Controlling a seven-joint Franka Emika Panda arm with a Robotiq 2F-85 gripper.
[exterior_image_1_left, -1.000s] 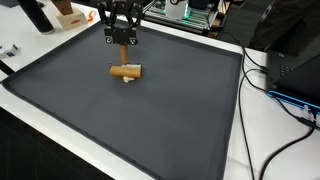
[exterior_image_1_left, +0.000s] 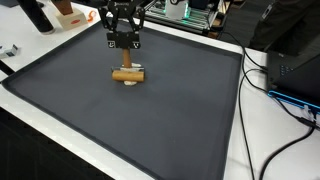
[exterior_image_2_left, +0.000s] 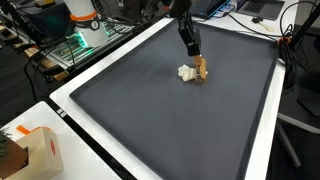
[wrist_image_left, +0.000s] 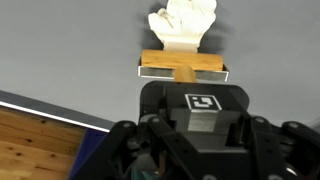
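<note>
A small wooden roller (exterior_image_1_left: 128, 75) in a metal frame stands low at the dark board, its wooden handle (wrist_image_left: 184, 74) rising into my gripper (exterior_image_1_left: 124, 43). The fingers are shut on that handle. In the wrist view the roller (wrist_image_left: 181, 60) lies across the near end of a pale, dough-like lump (wrist_image_left: 187, 17). The same lump (exterior_image_2_left: 186, 73) sits on the board beside the roller (exterior_image_2_left: 200, 70) in the second exterior view. Whether the roller presses on the lump or only overlaps it in view, I cannot tell.
The dark board (exterior_image_1_left: 150, 125) is otherwise bare, with wide free room toward the front and right. A container with a wooden-coloured part (exterior_image_1_left: 68, 14) stands beyond its back left corner. A black device with cables (exterior_image_1_left: 292, 70) is at the right.
The handle stays in the fingers throughout.
</note>
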